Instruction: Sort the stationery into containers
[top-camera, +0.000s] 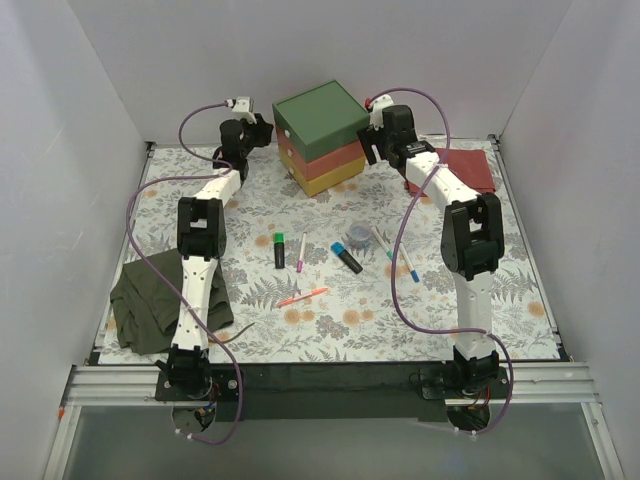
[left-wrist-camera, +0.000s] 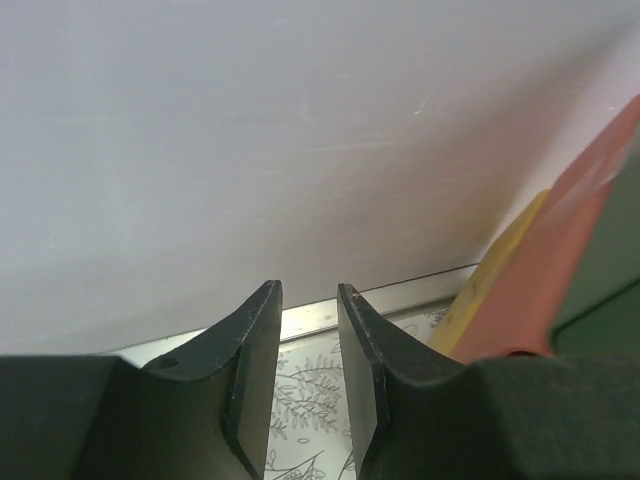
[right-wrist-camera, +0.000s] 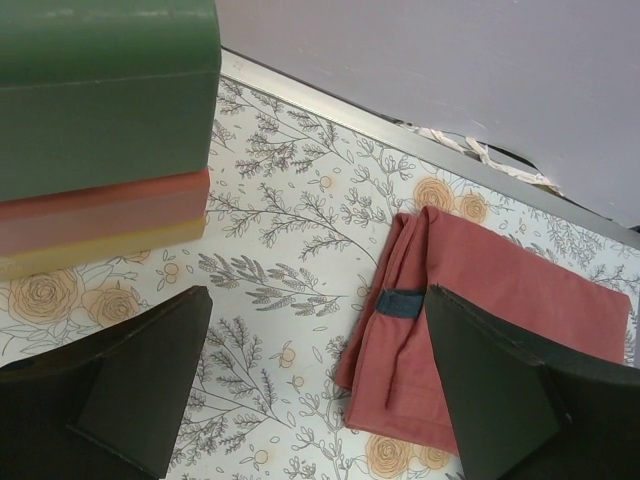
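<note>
At the back centre stands a stack of green (top-camera: 318, 115), red (top-camera: 320, 163) and yellow (top-camera: 330, 180) boxes. My left gripper (top-camera: 258, 133) is left of it, fingers open and empty. My right gripper (top-camera: 370, 145) is open at the stack's right, above the table, nothing between its fingers. Stationery lies mid-table: a green-capped marker (top-camera: 280, 250), a purple-tipped pen (top-camera: 301, 252), a blue-capped marker (top-camera: 346, 257), two pale blue-tipped pens (top-camera: 382, 243) (top-camera: 408, 262) and an orange pen (top-camera: 302, 297). A small clear round container (top-camera: 360, 234) sits among them.
A folded red cloth (right-wrist-camera: 500, 330) lies at the back right. A dark green cloth (top-camera: 140, 305) lies at the front left. Walls (top-camera: 570, 150) bound the table at the sides and back. The front right of the table is clear.
</note>
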